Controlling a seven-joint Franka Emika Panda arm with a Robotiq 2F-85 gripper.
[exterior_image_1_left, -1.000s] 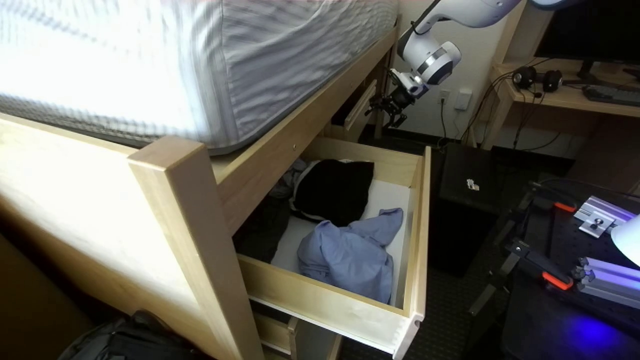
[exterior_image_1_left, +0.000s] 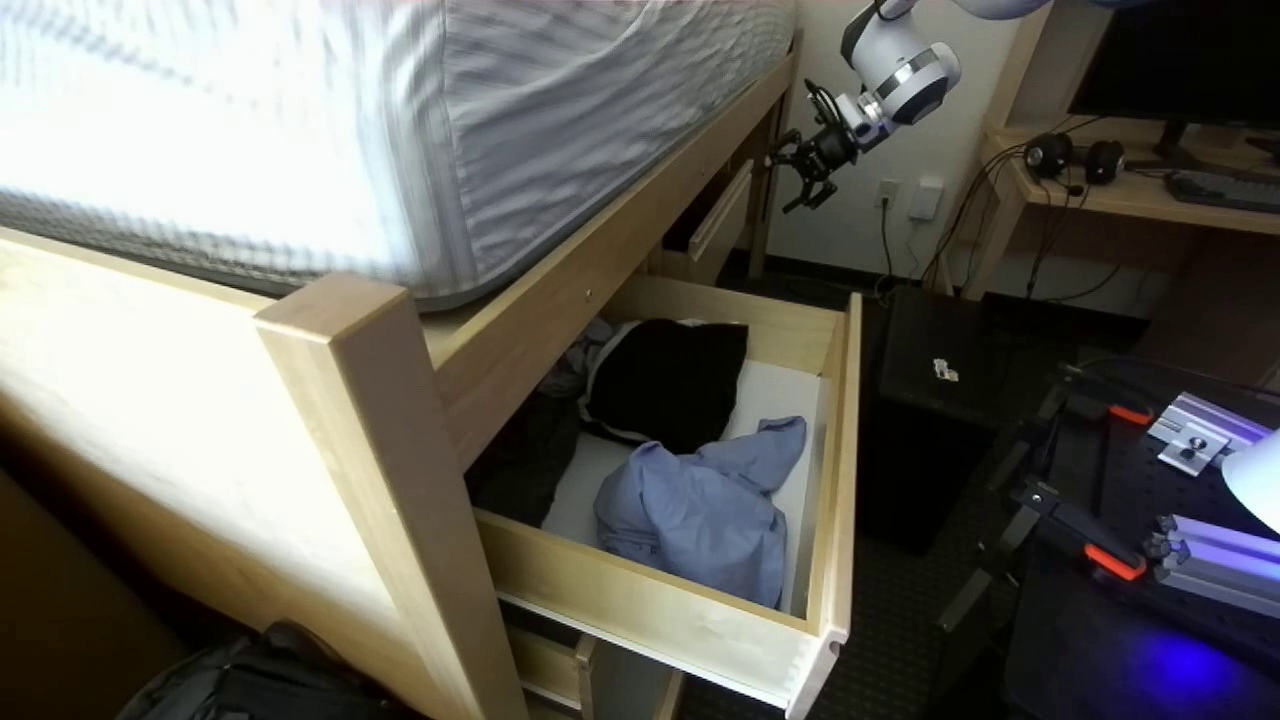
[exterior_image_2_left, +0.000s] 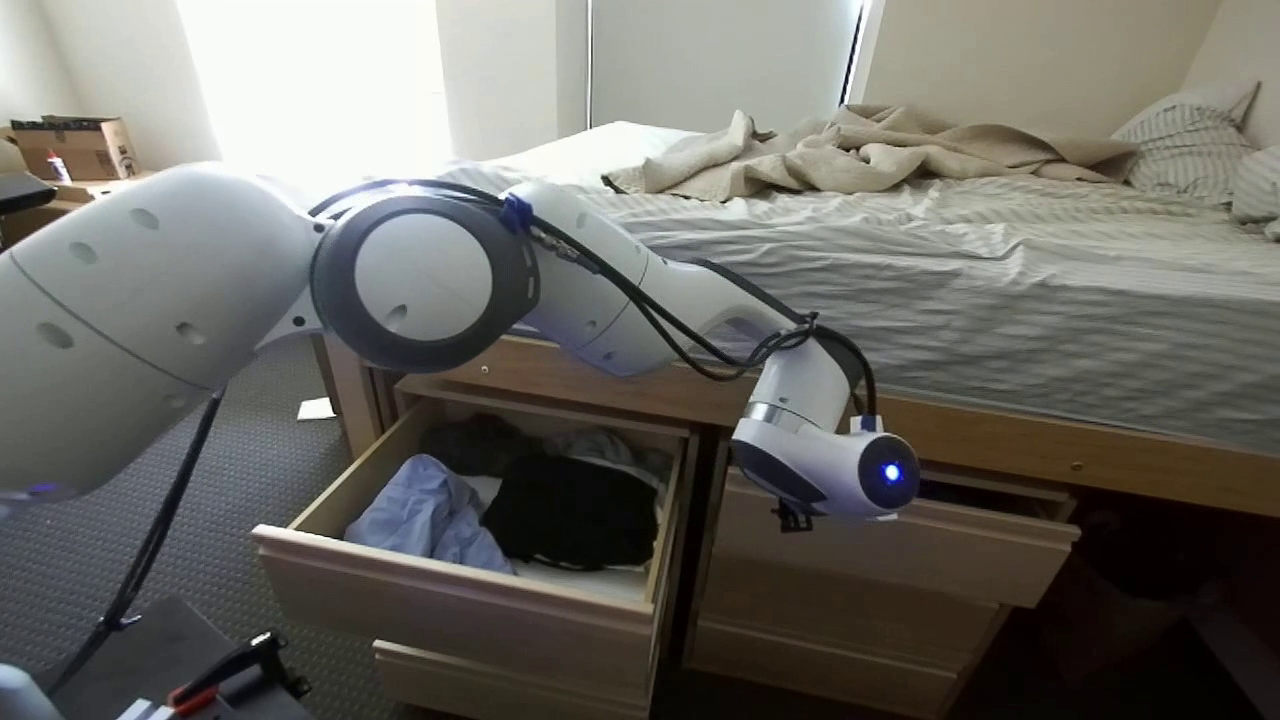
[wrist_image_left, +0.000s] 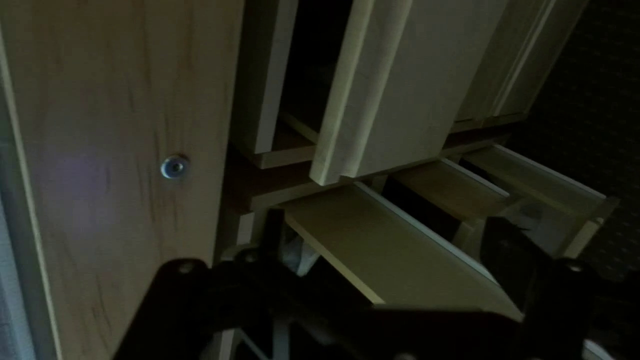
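My black gripper (exterior_image_1_left: 787, 180) hangs in the air near the slightly open far drawer (exterior_image_1_left: 720, 214), apart from its front in exterior view 1. Its dark fingers stand wide apart in the wrist view, the gripper open with nothing visible between them. In that view the far drawer's front (wrist_image_left: 429, 78) is ahead, with a dark gap behind its upper edge. The near drawer (exterior_image_1_left: 654, 594) is pulled far out and holds a blue-grey cloth (exterior_image_1_left: 708, 504) and a black cloth (exterior_image_1_left: 672, 378). In exterior view 2 the arm's wrist (exterior_image_2_left: 828, 462) mostly hides the gripper.
Above the drawers runs the wooden bed rail (exterior_image_2_left: 996, 438), under a striped mattress (exterior_image_2_left: 960, 312). Lower drawers (exterior_image_2_left: 480, 684) also stand partly open. A black box (exterior_image_1_left: 942, 360) and a dark work table (exterior_image_1_left: 1080, 648) are on the right. Dark floor lies between.
In exterior view 1, my arm and gripper have moved up and to the right, away from the far drawer's front. The drawers and cloths look unchanged.
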